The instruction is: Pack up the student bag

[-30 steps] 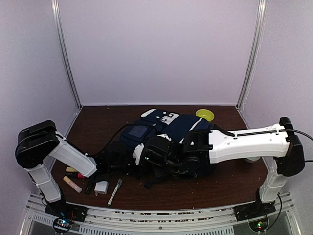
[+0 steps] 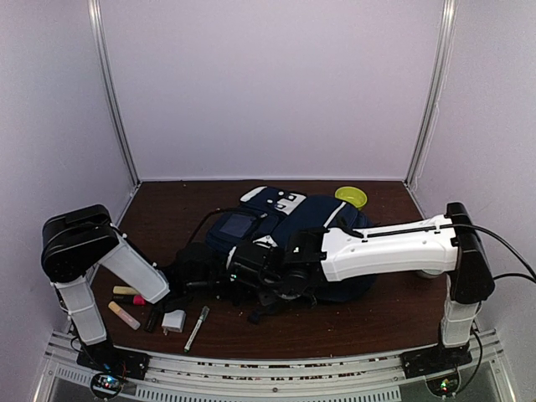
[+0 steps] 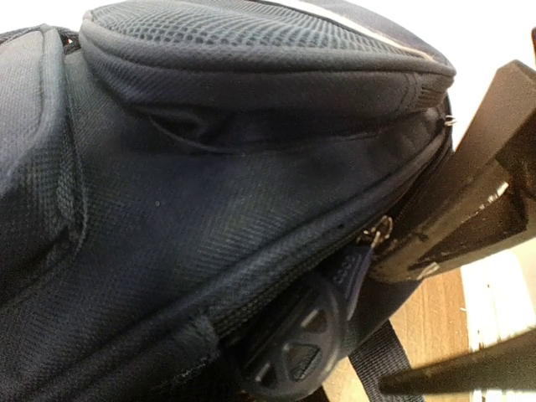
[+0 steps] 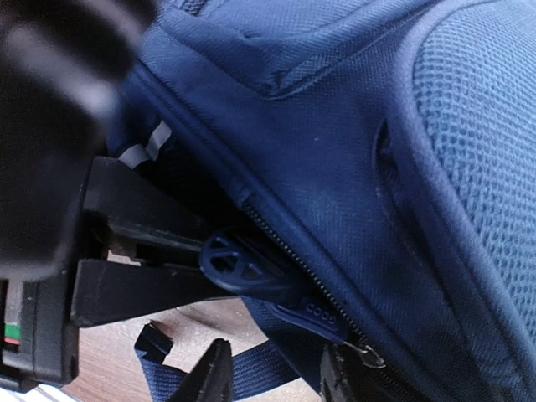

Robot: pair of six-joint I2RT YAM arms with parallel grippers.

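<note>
The dark blue backpack [image 2: 314, 219] lies on the table, its front edge partly hidden by both arms. Along its side runs a zipper [image 4: 289, 245]; a dark looped pull [image 3: 293, 352] hangs from the metal slider [image 4: 367, 355]. In the right wrist view, my left gripper is shut on the end of that loop. Its fingers are out of sight in the left wrist view. My right gripper stands part open by the slider, nothing gripped between its fingers. One of the right fingers [image 3: 452, 193] reaches right beside the slider.
A white charger block [image 2: 173, 321], a pen [image 2: 197, 328], a pink tube [image 2: 125, 316] and other small items lie at front left. Behind the bag sits a yellow bowl [image 2: 352, 196]. A loose strap [image 4: 255, 371] hangs below the zipper. Table space is free at front right.
My right arm has shifted leftward, its elbow coming in from the right side. The left arm moved slightly right. The backpack looks much the same.
</note>
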